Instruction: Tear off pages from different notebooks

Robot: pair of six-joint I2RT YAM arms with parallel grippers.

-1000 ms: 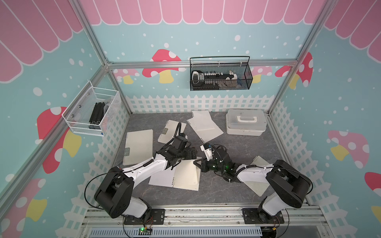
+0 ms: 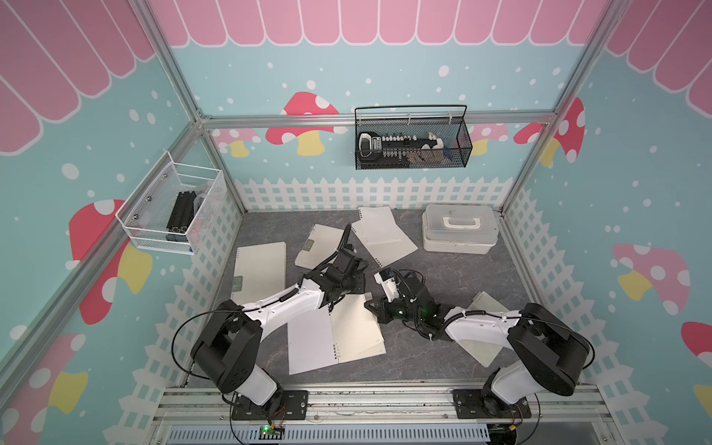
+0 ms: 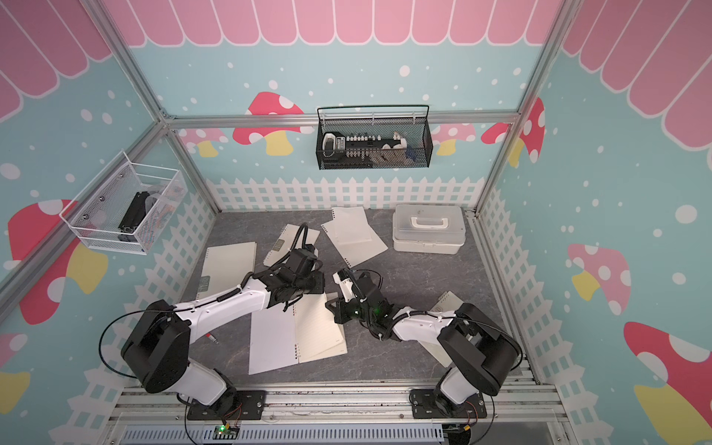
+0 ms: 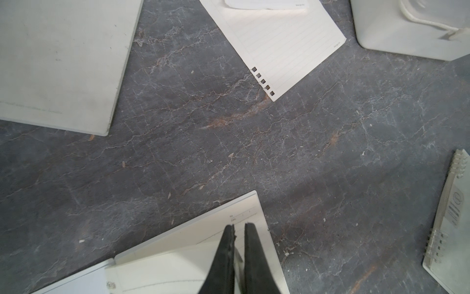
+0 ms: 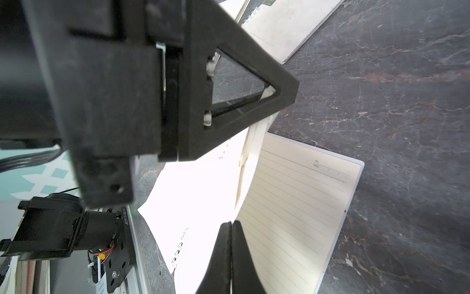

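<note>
An open spiral notebook [image 2: 356, 333] with a cream lined page lies at the front centre, under both arms. My left gripper is shut over the notebook's upper part; a thin pale strip shows between its lower fingers, but I cannot tell whether it is held. My right gripper is shut over the notebook's pages. A cream sheet stands partly raised beside it in the right wrist view; whether the fingers pinch it is unclear.
Closed notebooks [image 2: 259, 263] lie at left and another [image 2: 482, 348] at right. Loose sheets [image 2: 385, 244] lie at the back, beside a lidded plastic box [image 2: 460, 237]. Wire baskets hang on the walls.
My left gripper has moved a little toward the back and right. The open notebook has shifted toward the front and right. The right arm has moved slightly right.
</note>
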